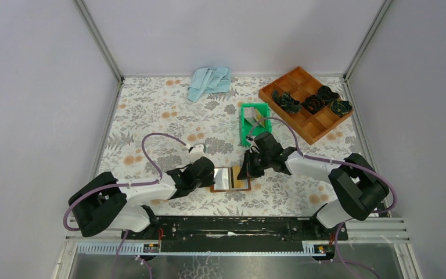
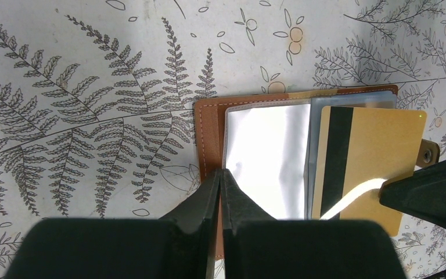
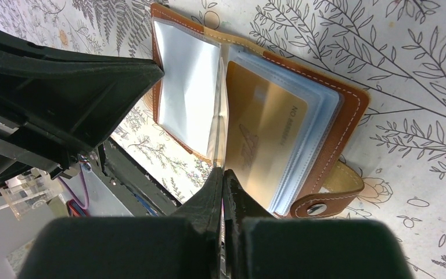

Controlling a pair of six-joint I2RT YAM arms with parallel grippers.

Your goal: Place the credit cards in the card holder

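Note:
The brown card holder [image 2: 209, 125] lies spread on the table between my arms, a white-looking clear pocket on its left. In the left wrist view a gold card [image 2: 377, 151] with a black stripe stands over the right sleeves. My right gripper is shut on that card, which shows as a thin, nearly edge-on strip in the right wrist view. Beside it, a gold card face with printed numbers [image 3: 272, 125] lies among the clear sleeves. My left gripper has its tips close together at the left pocket's edge; whether anything is between them is hidden.
A green bin [image 1: 247, 129] with cards stands behind the right gripper. At the back right is a wooden compartment tray [image 1: 306, 123] with dark coiled items. A blue cloth [image 1: 209, 82] lies at the back. The left side of the table is clear.

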